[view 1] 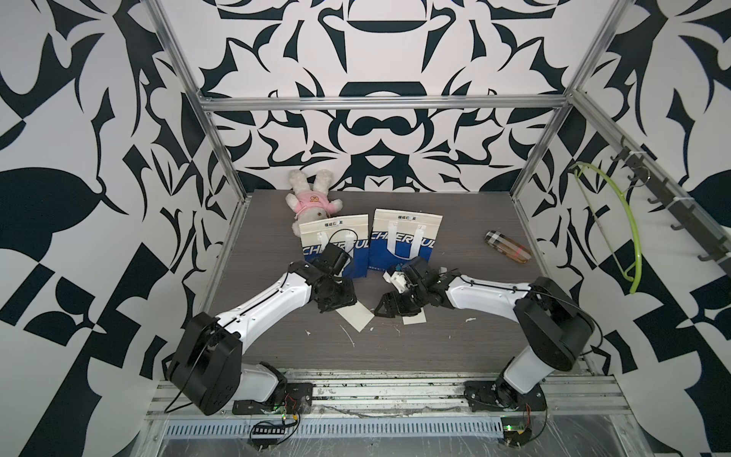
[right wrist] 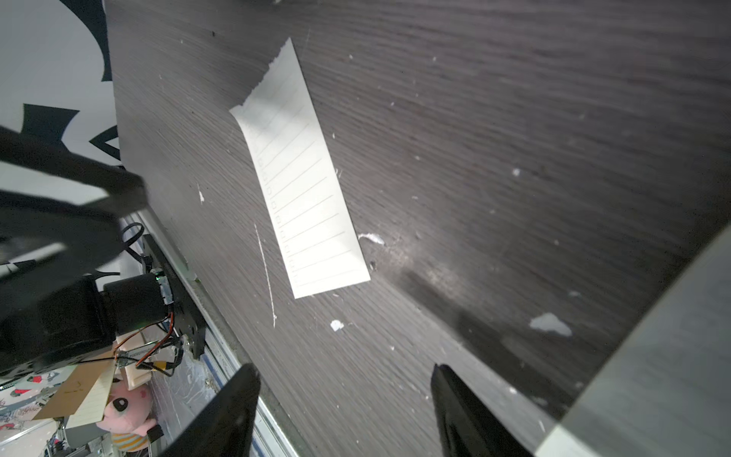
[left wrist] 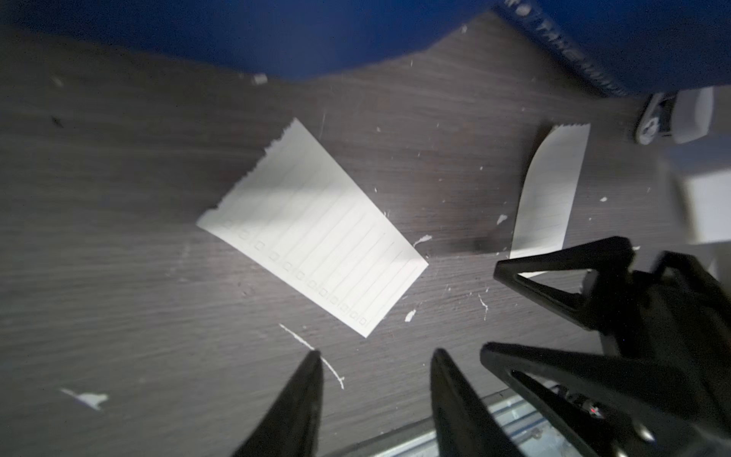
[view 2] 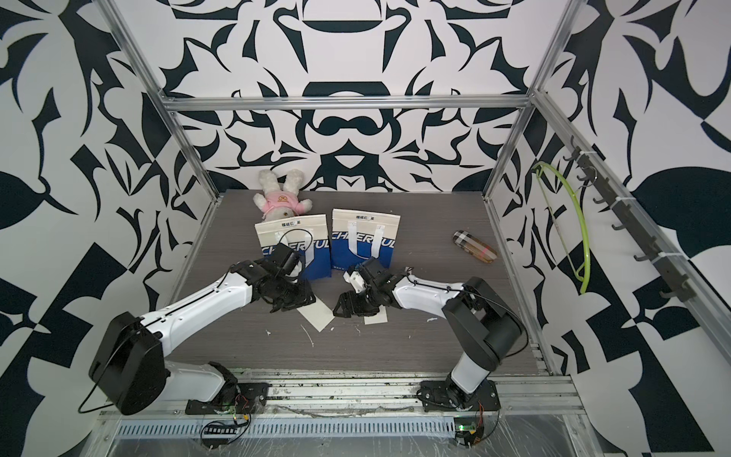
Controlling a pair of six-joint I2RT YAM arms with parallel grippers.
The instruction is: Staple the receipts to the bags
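A lined receipt (left wrist: 312, 228) with a torn edge lies diagonally on the table. Above it hangs my left gripper, its fingers apart and nothing between them. To the right, a second narrow receipt (left wrist: 552, 190) lies slightly curled, partly covered by the right arm's fingers. My right gripper is open and empty, low over the table to the right of the first receipt (right wrist: 304, 175). Two blue and cream bags stand behind: the left bag (view 1: 361, 255) and the right bag (view 1: 407, 221). A white and dark object (left wrist: 689, 114), perhaps the stapler, shows beside a bag.
A plush rabbit (view 1: 310, 202) lies behind the left bag. At the far right rests a plaid cylindrical case (view 1: 508, 246). Small paper scraps dot the front of the table, otherwise clear. Both grippers hover close together at the middle.
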